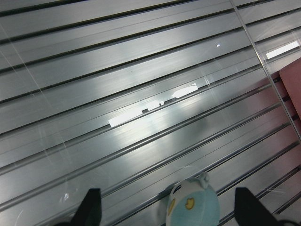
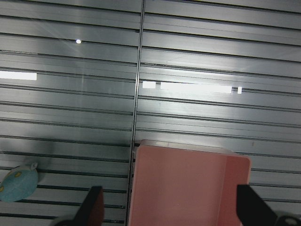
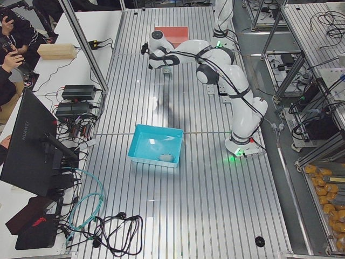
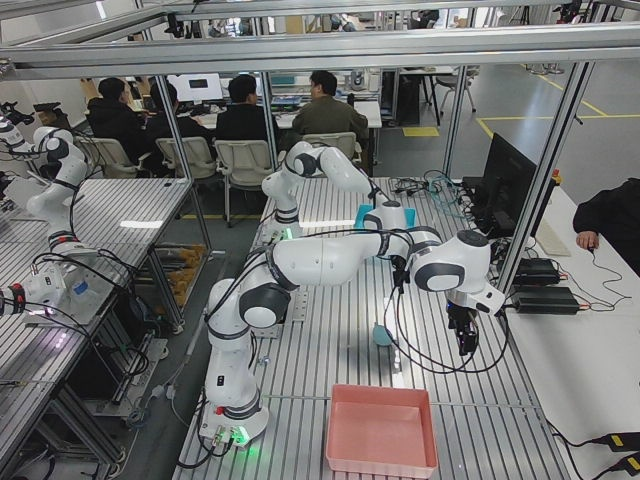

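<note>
A light-blue plush toy [image 4: 382, 335] lies on the slatted table, beside a pink bin [image 4: 380, 430]. In the left wrist view the toy [image 1: 193, 207] sits between and beyond the fingertips of my open left gripper. My right gripper is open above the table near the pink bin [image 2: 178, 183], with the toy [image 2: 18, 183] off to its left. Both grippers show nothing held.
A cyan bin [image 3: 153, 140] stands on the table with a pale object inside. Cables [image 3: 116, 232] lie at one end. A monitor [image 3: 32, 145] and frame posts border the table. Much of the middle is clear.
</note>
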